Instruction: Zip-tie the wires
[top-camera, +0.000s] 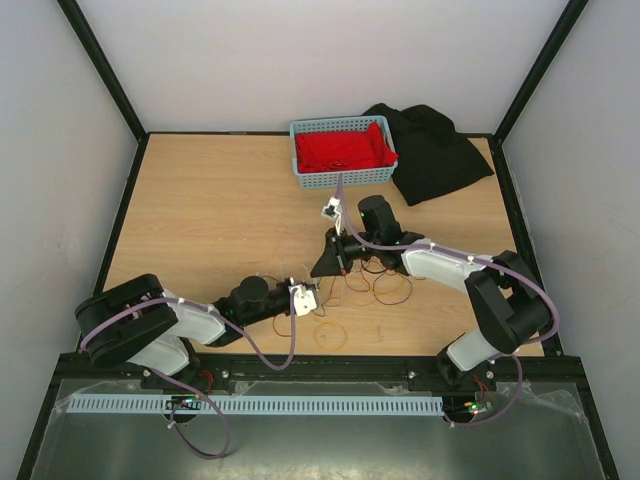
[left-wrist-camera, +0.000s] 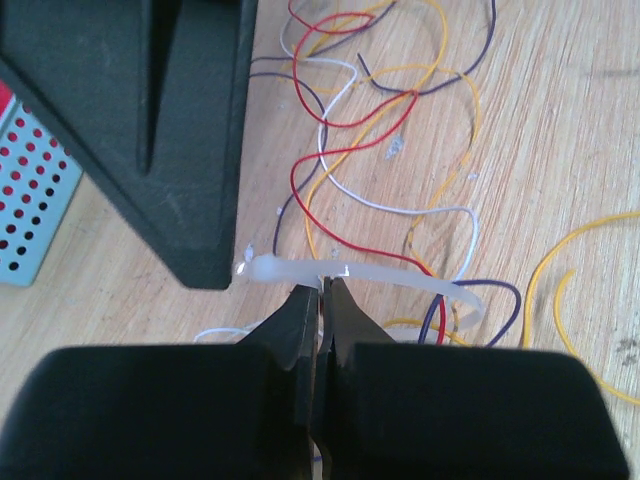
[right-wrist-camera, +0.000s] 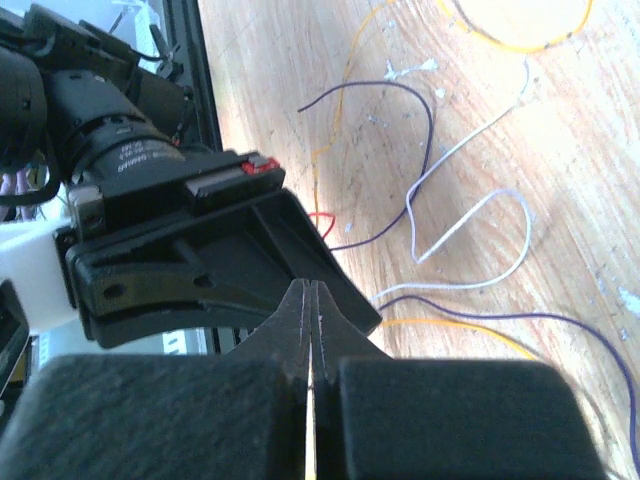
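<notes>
In the left wrist view a white zip tie (left-wrist-camera: 390, 276) loops round red, blue, yellow and white wires (left-wrist-camera: 420, 208). My left gripper is shut on the zip tie near its head. Just above the tie's head is a dark finger of my right gripper. In the top view the two grippers meet over the middle front of the table, my right gripper (top-camera: 322, 268) from the upper right. In the right wrist view my right gripper is shut, with nothing visible between its fingers, close to the left gripper's body.
A blue basket (top-camera: 343, 178) with red cloth stands at the back, beside a black cloth (top-camera: 440, 160). Loose wires (right-wrist-camera: 500, 280) spread over the table. The table's left half (top-camera: 190, 200) is clear.
</notes>
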